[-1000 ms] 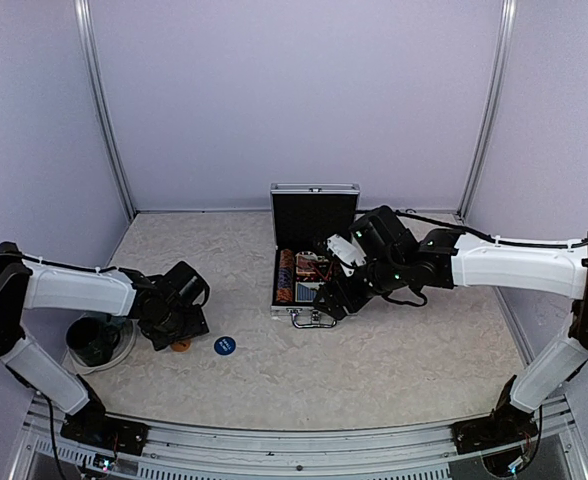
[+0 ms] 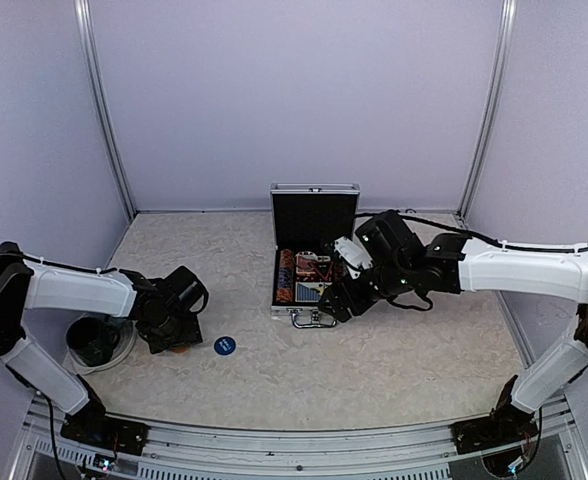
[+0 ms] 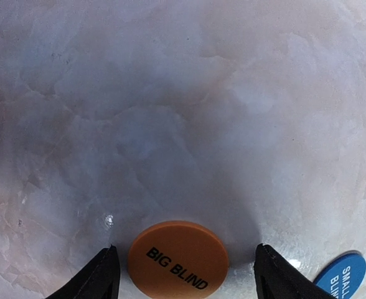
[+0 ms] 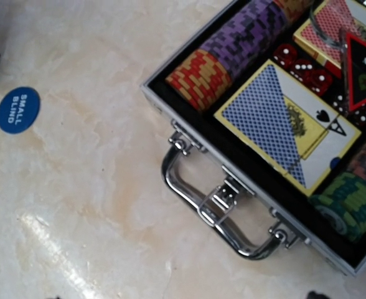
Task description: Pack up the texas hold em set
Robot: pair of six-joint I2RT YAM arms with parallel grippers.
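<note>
In the left wrist view, an orange BIG BLIND button lies flat on the table between the fingertips of my open left gripper; a blue SMALL BLIND button lies to its right. The same blue button sits left of the open silver case. In the right wrist view the case holds chip rows, card decks, red dice and a triangular marker. My right gripper hovers at the case's front right, over the handle area; only fingertip edges show in its wrist view.
A dark round object on a pale round base stands at the far left beside the left arm. The table is clear at the front centre and around the back left. Walls enclose the back and sides.
My left gripper has shifted slightly around the orange button, which is more covered in the top view than a second ago. My right arm has moved very slightly right.
</note>
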